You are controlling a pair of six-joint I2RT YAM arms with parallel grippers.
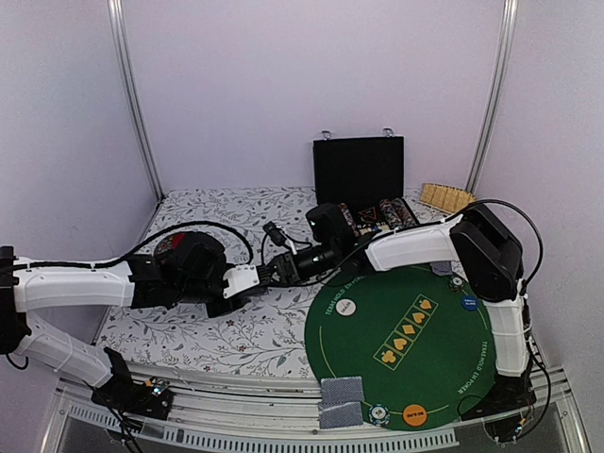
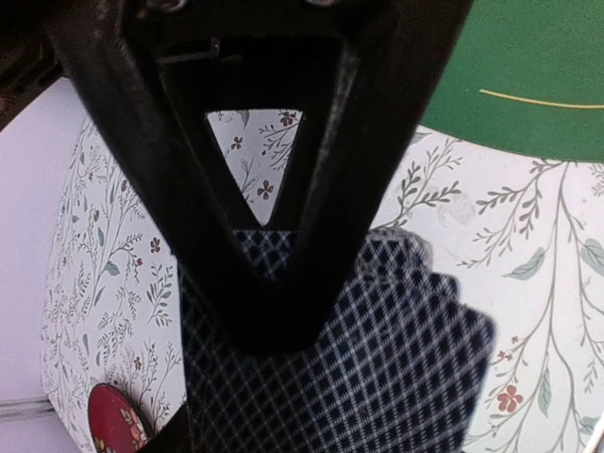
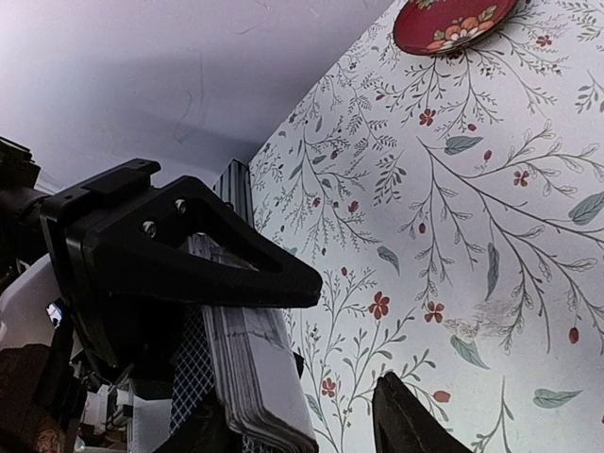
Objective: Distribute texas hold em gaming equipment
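Observation:
A deck of cards (image 2: pixel 396 368) with a dark checked back is held in my left gripper; a finger of my right gripper lies across its face in the left wrist view. The right wrist view shows the deck's white layered edge (image 3: pixel 260 377) on its side. Close to the deck's lower end, my right gripper has its fingers apart, one beside the deck and the other over the cloth; whether it touches the cards is unclear. Two face-down cards (image 1: pixel 342 391) lie at the front of the green poker mat (image 1: pixel 377 326).
An open black case (image 1: pixel 360 172) with chips stands at the back, beside a wooden rack (image 1: pixel 445 197). The mat bears a white button (image 1: pixel 345 308), an orange button (image 1: pixel 414 415), a blue button (image 1: pixel 469 303) and chips (image 1: pixel 379 415). A red plate (image 3: pixel 448 24) sits on the flowered cloth.

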